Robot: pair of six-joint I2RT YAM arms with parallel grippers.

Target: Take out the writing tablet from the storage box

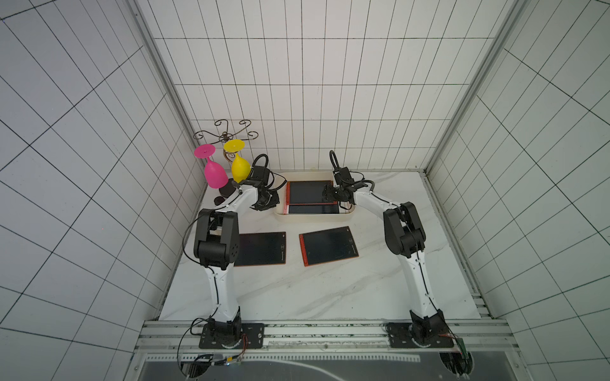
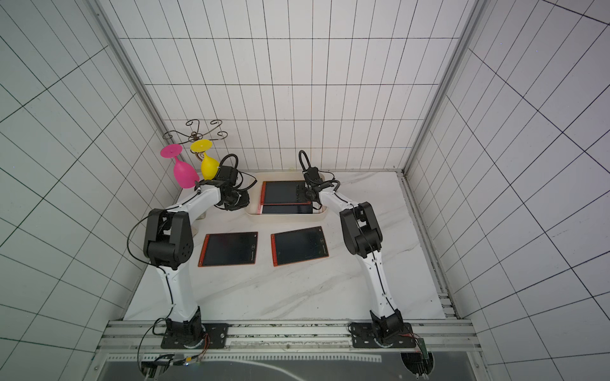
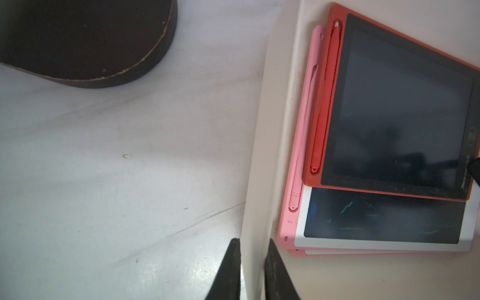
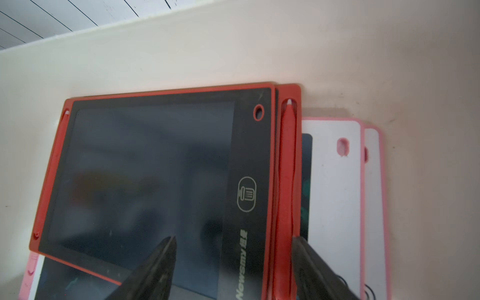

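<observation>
In the cream storage box [image 1: 311,218], red-framed writing tablets [image 4: 145,180] lie stacked on pink-framed ones [image 3: 380,220]. My left gripper is at the box's left wall, its fingertips close together near the wall's top edge in the left wrist view; whether they touch it I cannot tell. My right gripper hangs open over the top red tablet at its right end, fingertips either side of the printed border and stylus strip.
Two more tablets [image 1: 328,245] [image 2: 227,248] lie on the marble table in front of the box. Pink and yellow vases [image 2: 185,172] and a dark round object [image 3: 90,40] stand at the left. The table's right side is clear.
</observation>
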